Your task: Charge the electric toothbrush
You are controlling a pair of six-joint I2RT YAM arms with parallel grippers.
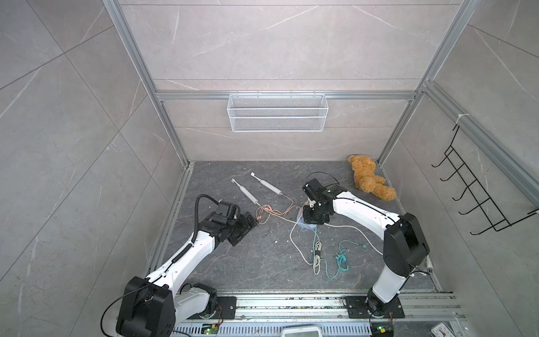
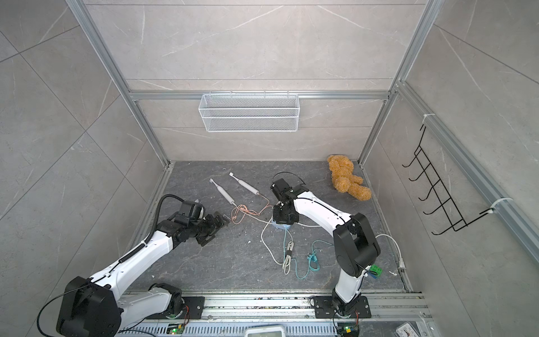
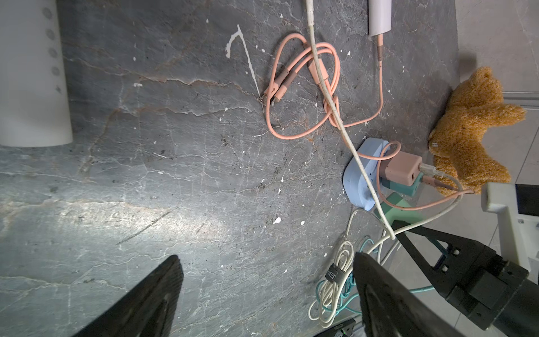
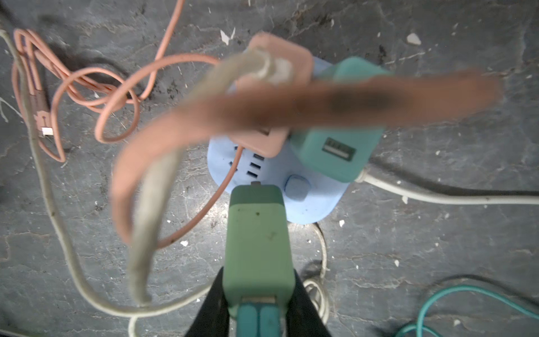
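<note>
Two white electric toothbrushes (image 1: 247,193) lie at back left, cables attached. The blue power strip (image 4: 314,202) holds a pink adapter (image 3: 399,167) and a teal adapter (image 4: 339,146). My right gripper is shut on a green adapter (image 4: 257,233), held over the strip's lower edge beside bare sockets; whether it touches is unclear. Pink and white cables cross close in front of the right wrist camera. My left gripper stands open above the floor left of the strip, nothing between its fingers.
A teddy bear (image 1: 367,177) lies at the back right. Coiled white and teal cables (image 1: 342,258) lie toward the front. Bare floor (image 1: 219,269) is at front left. A wire basket (image 1: 276,112) hangs on the back wall, a black hook rack on the right wall.
</note>
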